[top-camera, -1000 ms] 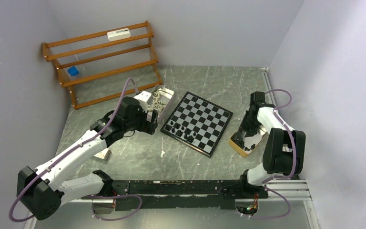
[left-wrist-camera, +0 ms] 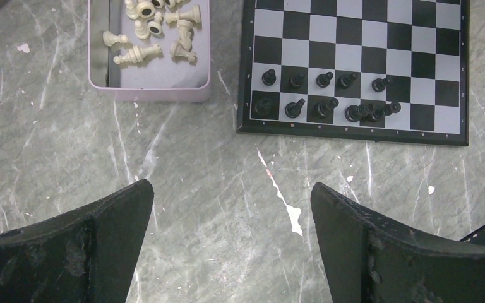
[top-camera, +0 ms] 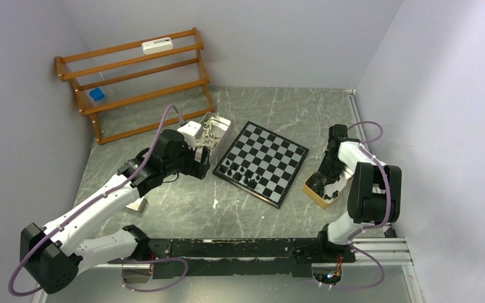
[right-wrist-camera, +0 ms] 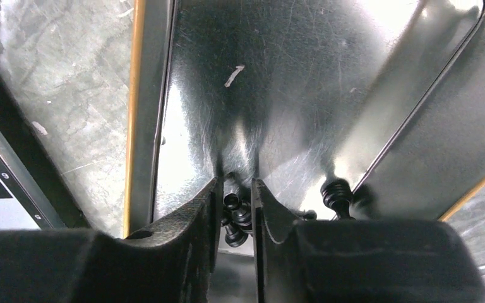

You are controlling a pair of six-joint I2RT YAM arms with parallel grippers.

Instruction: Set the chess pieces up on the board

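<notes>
The chessboard (top-camera: 262, 145) lies mid-table, with black pieces (left-wrist-camera: 293, 108) standing on its near rows. My left gripper hangs open and empty left of the board. My right gripper is down inside the yellow-rimmed box (top-camera: 316, 198), fingers part open over a small cluster of black pieces (right-wrist-camera: 237, 235); whether it touches one is unclear. Another black piece (right-wrist-camera: 337, 196) lies to their right in the box.
A container of white pieces (left-wrist-camera: 155, 95) is left of the board. A wooden rack (top-camera: 136, 95) stands at the back left. The front middle of the table is clear.
Over the last second my right arm has shifted slightly at the box. The left arm moved very slightly; the board looks the same.
</notes>
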